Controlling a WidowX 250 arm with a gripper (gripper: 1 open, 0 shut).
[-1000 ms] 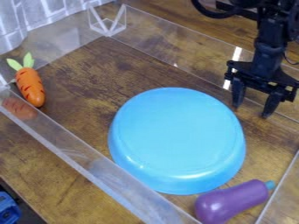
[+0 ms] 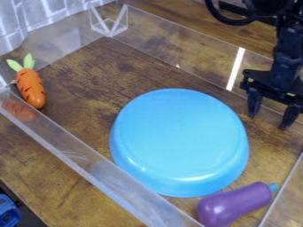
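The black gripper (image 2: 271,102) is at the right edge of the view, low over the wooden board beside the clear wall, with its fingers pointing down and apart; nothing shows between them. A large light blue upturned dish (image 2: 179,140) lies in the middle. At the bottom right is a purple toy eggplant (image 2: 232,205). A toy carrot (image 2: 31,87) with green leaves lies at the far left.
Clear plastic walls (image 2: 78,160) border the workspace. The board (image 2: 112,75) has free room above and left of the blue dish. A small blue object (image 2: 7,211) sits outside at the bottom left.
The gripper has shifted a little to the right, toward the edge of the view. The dish, eggplant and carrot have not moved.
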